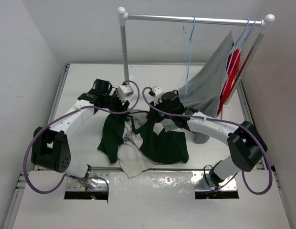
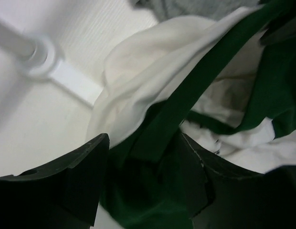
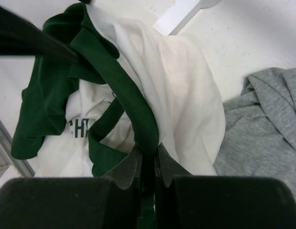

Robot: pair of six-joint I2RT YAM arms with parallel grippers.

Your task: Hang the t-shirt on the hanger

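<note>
The green and white t-shirt (image 1: 164, 145) lies bunched on the table between my grippers. My right gripper (image 1: 153, 112) is shut on a strip of its green band (image 3: 141, 119), which stretches toward the left side. My left gripper (image 1: 121, 107) stands open above the shirt's left part; in the left wrist view green and white fabric (image 2: 167, 119) lies beneath and between its fingers. Blue hangers (image 1: 190, 47) hang from the rail above.
A metal rack (image 1: 162, 18) spans overhead, its left post (image 1: 124, 52) behind my grippers, with a white foot (image 2: 38, 59). Grey cloth (image 1: 200, 86) and red cloth (image 1: 231, 71) hang and lie at the right.
</note>
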